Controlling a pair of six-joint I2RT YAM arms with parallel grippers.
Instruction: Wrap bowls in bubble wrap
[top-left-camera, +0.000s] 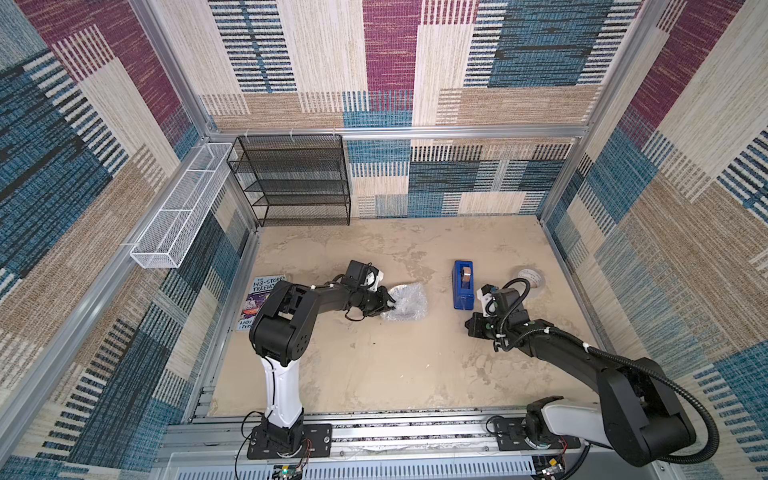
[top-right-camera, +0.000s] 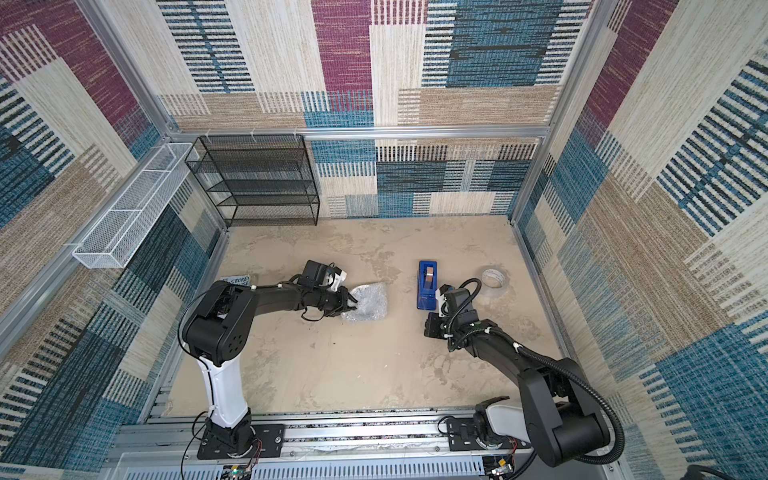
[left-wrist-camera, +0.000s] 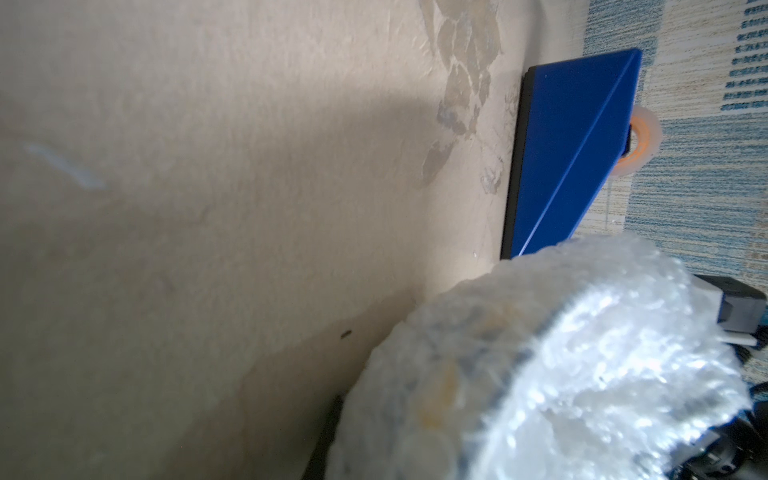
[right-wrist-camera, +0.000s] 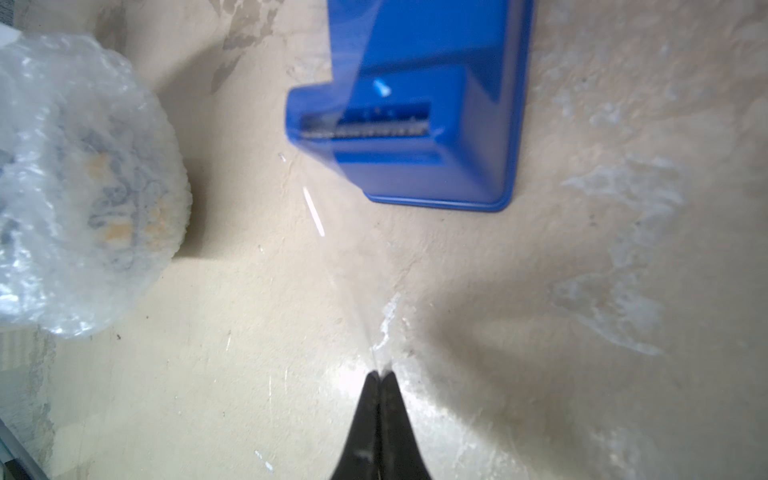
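A bubble-wrapped bowl (top-left-camera: 410, 301) rests around the middle of the table, its blue and yellow pattern faint through the clear wrap (right-wrist-camera: 60, 184). My left gripper (top-left-camera: 389, 304) is shut on its left side; the bundle hides most of the fingers in the left wrist view. The blue tape dispenser (right-wrist-camera: 448, 120) stands right of the bundle. From its cutter a clear strip of tape (right-wrist-camera: 352, 272) stretches to my right gripper, whose fingertips are pinched together on the strip's end. That gripper is just in front of the dispenser.
A roll of clear material (top-left-camera: 529, 278) lies to the right behind the right arm. At the left edge is a book (top-left-camera: 260, 300). A black wire rack (top-left-camera: 292, 180) stands at the back left, and a white wire basket (top-left-camera: 182, 208) hangs on the left wall. The front middle table is clear.
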